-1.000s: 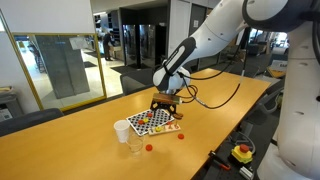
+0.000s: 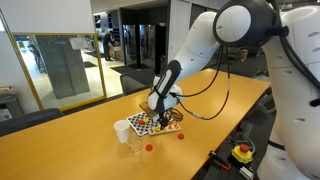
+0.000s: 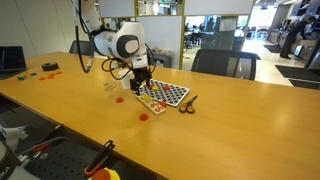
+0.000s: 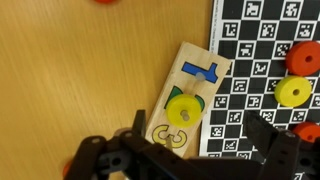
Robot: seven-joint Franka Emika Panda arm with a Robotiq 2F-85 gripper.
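A wooden peg board with painted coloured shapes lies on the table. Over one of its pegs sits a yellow disc; a bare peg stands towards the blue figure. My gripper is open above the board, its dark fingers far apart at the bottom of the wrist view, nothing held between them. In the second exterior view the gripper hangs over the board.
A checkered marker board lies beside the peg board, with another yellow disc and red discs on it. Loose red discs lie on the table. A white cup, a clear cup and scissors are nearby.
From over the checkered board, my gripper has moved towards the camera of the first exterior view and lower, to the peg board.
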